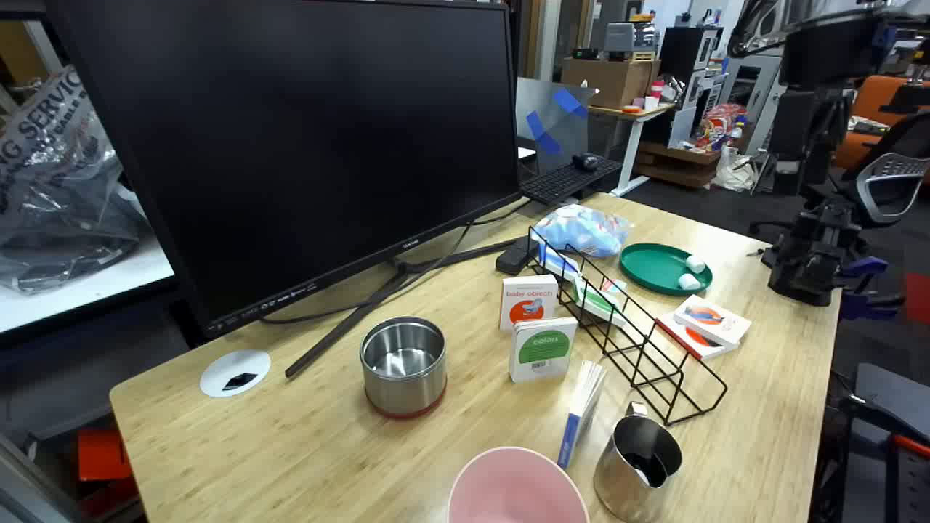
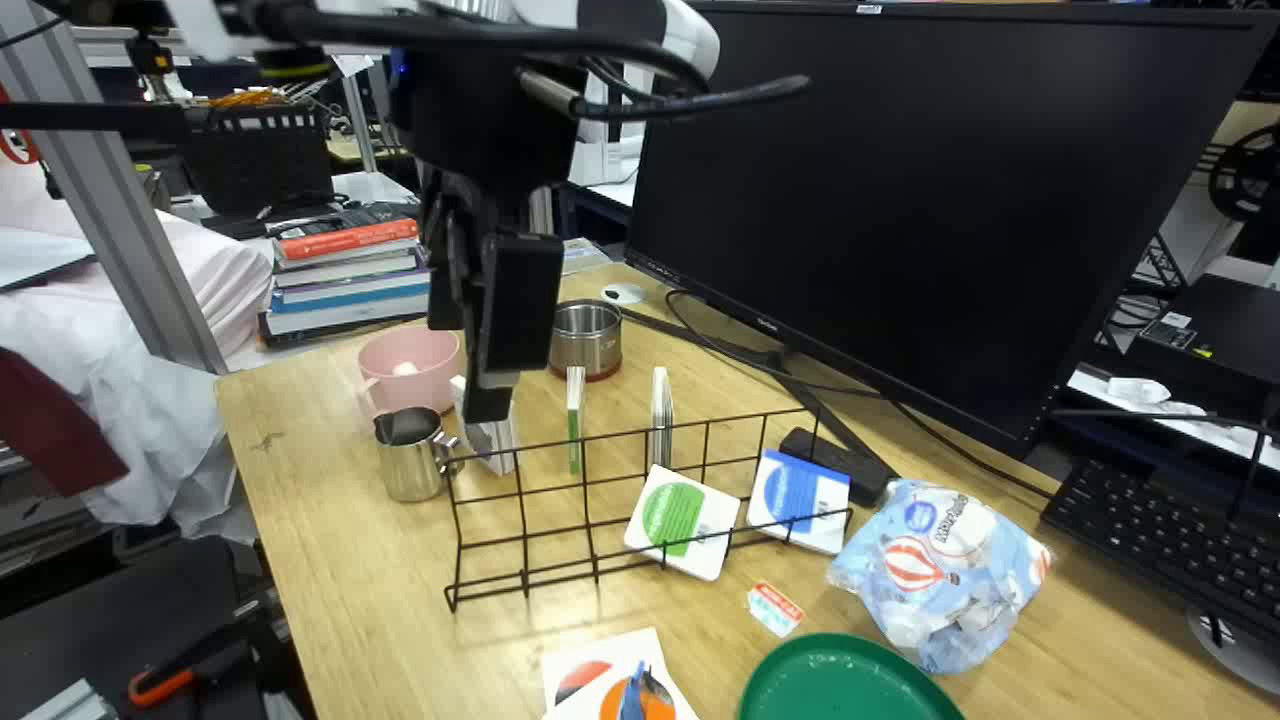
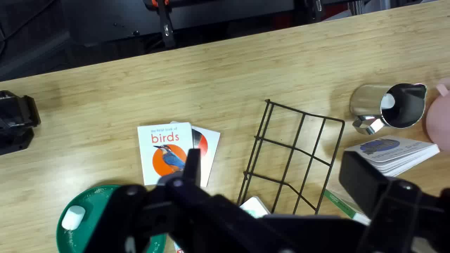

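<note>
My gripper stands open above the table, its two fingers wide apart with nothing between them. Below it in the wrist view is a black wire rack [image 3: 291,147]. Two small books lean inside the rack at its far end, one with a green circle [image 2: 675,520] and one blue and white [image 2: 800,499]. Left of the rack, a birds book [image 3: 162,143] lies on top of another flat book [image 3: 209,154]. Several more small books stand upright beside the rack, among them a colors book [image 1: 542,350] and a baby book [image 1: 528,301].
A steel pitcher [image 1: 639,466] with something white inside and a pink cup [image 1: 519,492] stand near one end. A steel pot [image 1: 403,366], a green plate [image 1: 649,258] with white pieces and a marshmallow bag [image 2: 942,570] lie around. The monitor [image 1: 296,131] bounds the back.
</note>
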